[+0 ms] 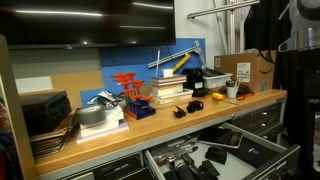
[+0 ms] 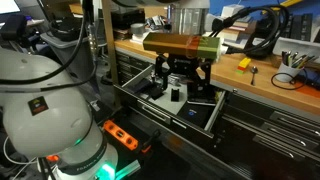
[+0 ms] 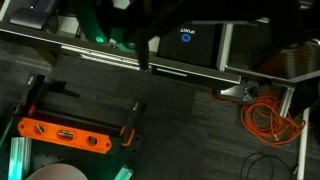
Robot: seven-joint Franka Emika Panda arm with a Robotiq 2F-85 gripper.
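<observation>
My gripper (image 2: 182, 84), dark against the bench, hangs above the front part of an open drawer in exterior view 2. Its fingers stand apart and nothing shows between them, so it is open. The drawer (image 1: 222, 138) is pulled out under the wooden bench and holds several black items (image 1: 188, 166) and a flat dark box (image 1: 252, 152). In the wrist view, the drawer's front edge (image 3: 140, 61) crosses the upper part, while blurred dark shapes cover much of the top.
An orange level (image 3: 65, 133) lies near the arm's base, beside a pale round object (image 3: 58, 172). Coiled orange cable (image 3: 268, 118) rests on the dark floor. Books (image 1: 168, 88), red tools (image 1: 128, 82) and a cup (image 2: 286, 73) stand on the bench (image 1: 165, 122).
</observation>
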